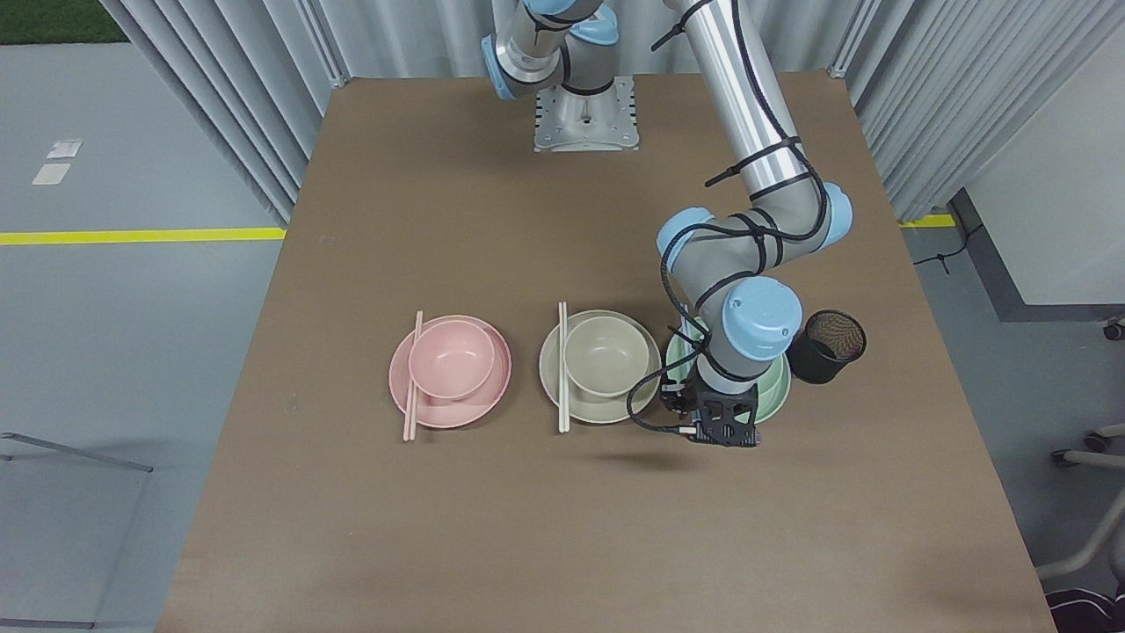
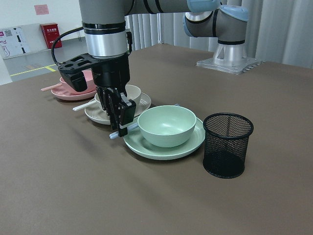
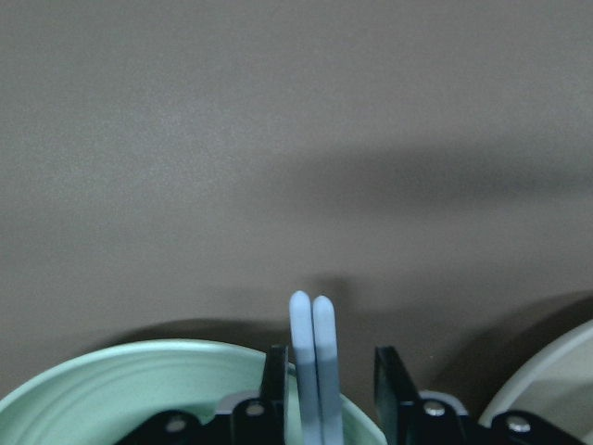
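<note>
Pale chopsticks [image 3: 304, 362] lie on the rim of the green plate [image 2: 155, 152], beside the green bowl [image 2: 166, 128]. My gripper is open low around their tips, one finger either side, with visible space to the right. In the left view its black body [image 2: 110, 88] hangs at the plate's left edge; in the front view it hides much of the green setting [image 1: 772, 385].
A black mesh cup [image 2: 226, 147] stands right beside the green plate. Cream [image 1: 606, 359] and pink [image 1: 451, 360] settings with chopsticks are to the left. My own arm [image 1: 585, 127] reaches in from the back; the front table is clear.
</note>
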